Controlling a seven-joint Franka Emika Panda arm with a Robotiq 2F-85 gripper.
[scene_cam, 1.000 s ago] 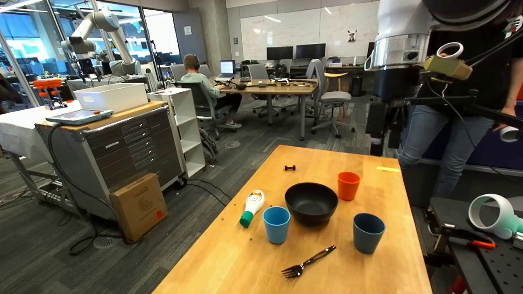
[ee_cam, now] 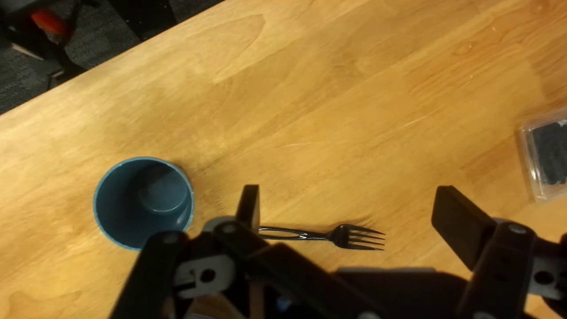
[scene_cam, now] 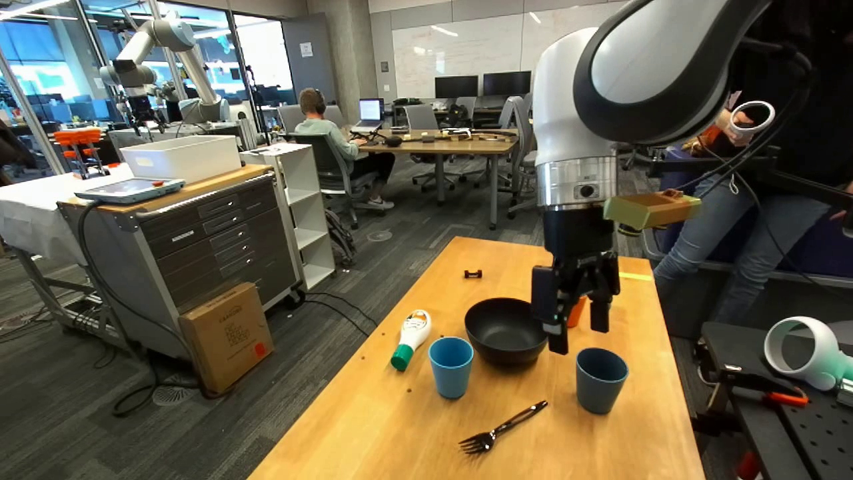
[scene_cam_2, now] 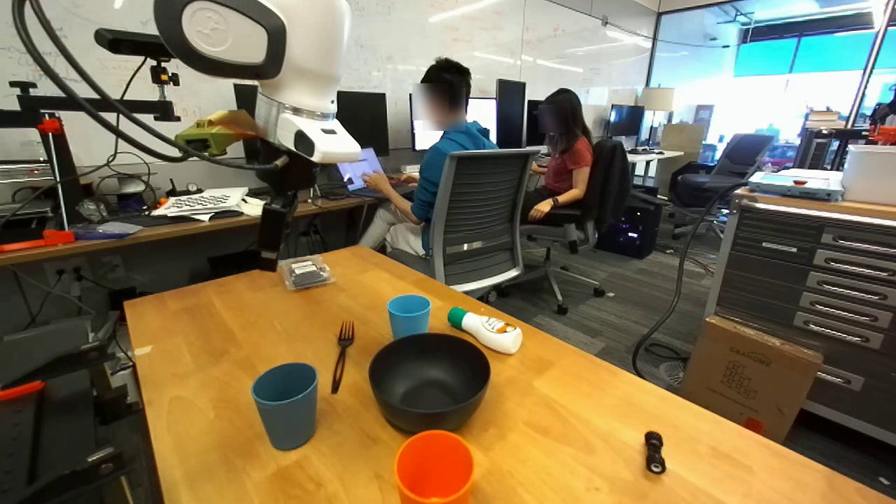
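Note:
My gripper is open above the table, nothing between its fingers. Below it in the wrist view lies a black fork, its handle end covered by one finger. Left of the fork stands a dark blue cup, upright and empty. In exterior view 2, a black bowl occupies the middle of the table, with a light blue cup behind it and an orange cup in front. A white bottle with a green cap rests on its side. In exterior view 1, my gripper partly hides the orange cup.
A small black dumbbell-shaped piece lies apart on the table. A clear plastic pack sits near the table's far edge. Bare wood surrounds the fork on its far side. A person stands beyond the table's right edge.
My arm has moved left and lower in exterior view 1, from beyond the table's far right corner to over the cups and bowl. The objects on the table have not moved.

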